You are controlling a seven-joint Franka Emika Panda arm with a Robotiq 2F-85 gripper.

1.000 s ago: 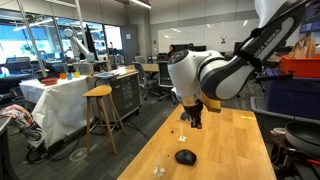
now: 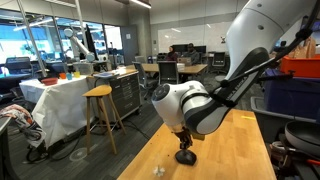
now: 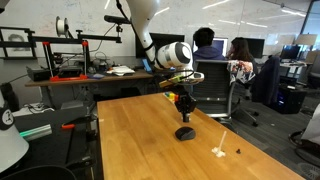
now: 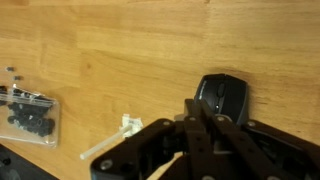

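Observation:
A black computer mouse (image 4: 222, 96) lies on the wooden table, below and partly behind my fingers in the wrist view. The same mouse (image 2: 186, 157) is under the arm in exterior view 1, and the mouse (image 3: 185, 133) sits on the bare tabletop in exterior view 2. Close above it is my gripper, its dark fingers near together, so it looks shut. Whatever may be between the fingertips is too dark and small to make out. Part of the mouse is hidden by the gripper.
A white stick-like piece (image 4: 108, 142) lies left of the mouse. Farther left, a clear plastic bag (image 4: 30, 114) holds small dark parts near the table edge. In exterior view 2 a small dark bit (image 3: 238, 151) lies near the white piece (image 3: 219, 144). Wide tabletop (image 3: 135, 125) is free.
My arm has come down and toward the mouse, from higher up and farther back. The gripper is now close above the mouse, which has not visibly moved.

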